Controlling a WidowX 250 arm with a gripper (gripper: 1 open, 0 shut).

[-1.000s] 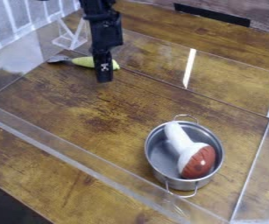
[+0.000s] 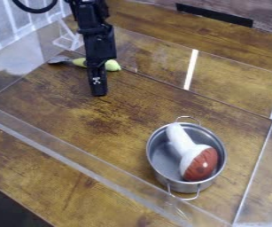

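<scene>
My black gripper is low over the wooden table at the back left, its fingertips shut with nothing visible between them. Just behind it, a yellow-green elongated object, partly hidden by my arm, lies on the table. At the front right a metal pot with wire handles holds a white object with a reddish-brown end, lying tilted inside.
Clear plastic walls border the work area on several sides. The middle of the wooden surface is bare. A dark slot is at the back edge.
My gripper has shifted slightly to the left and down in the view, in front of the yellow-green object. The pot and its content are unmoved.
</scene>
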